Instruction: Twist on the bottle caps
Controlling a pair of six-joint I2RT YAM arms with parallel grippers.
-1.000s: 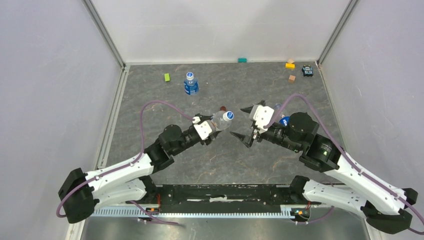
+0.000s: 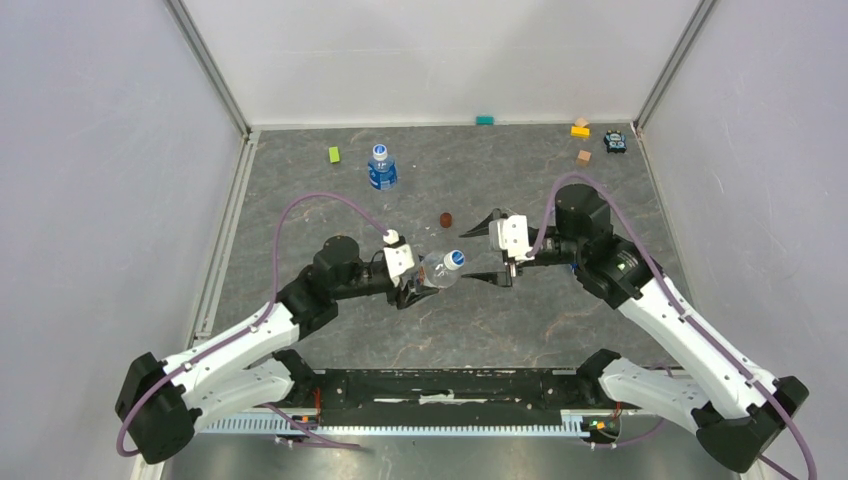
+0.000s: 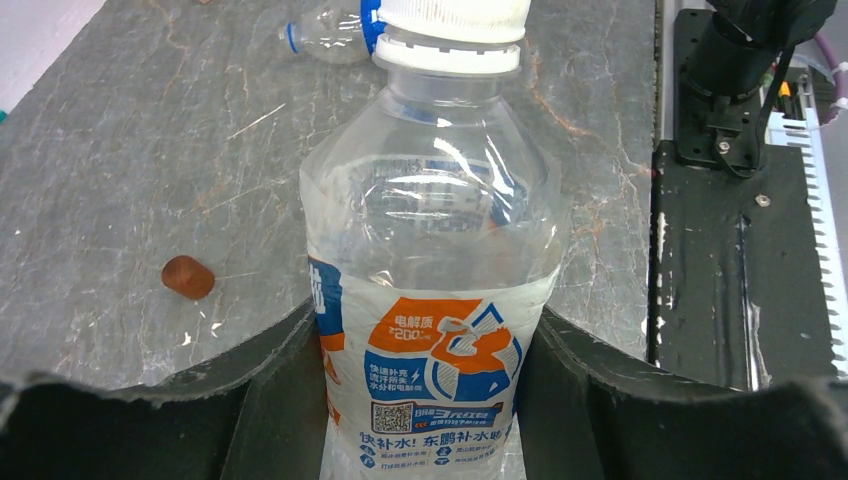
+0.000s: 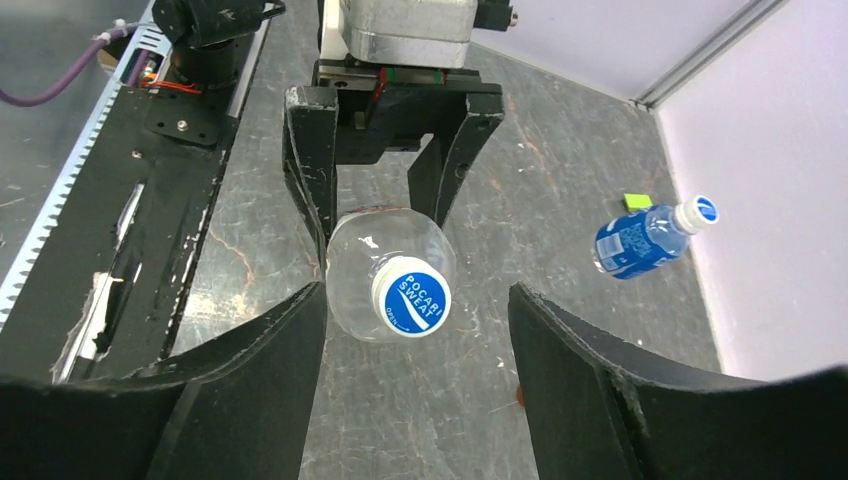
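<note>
A clear bottle (image 3: 430,230) is held by my left gripper (image 2: 420,280), shut on its labelled body in the left wrist view. Its white cap (image 4: 411,297), with a blue POCARI SWEAT top, faces my right wrist camera. My right gripper (image 2: 470,255) stands open just right of that bottle, its fingers either side of the cap in its wrist view, apart from it. A blue-labelled bottle (image 2: 382,172) with a white cap stands toward the back. Another bottle (image 3: 325,35) shows behind the held one in the left wrist view, mostly hidden by my right arm from above.
A brown round piece (image 2: 446,219) lies mid-table. A green block (image 2: 334,155) is at the back left; teal, yellow and wooden blocks and a dark small object (image 2: 615,142) are at the back. The front middle of the table is clear.
My left gripper with the bottle went toward the front and slightly left in the top view. My right arm shifted, its gripper turning to face the held bottle more squarely.
</note>
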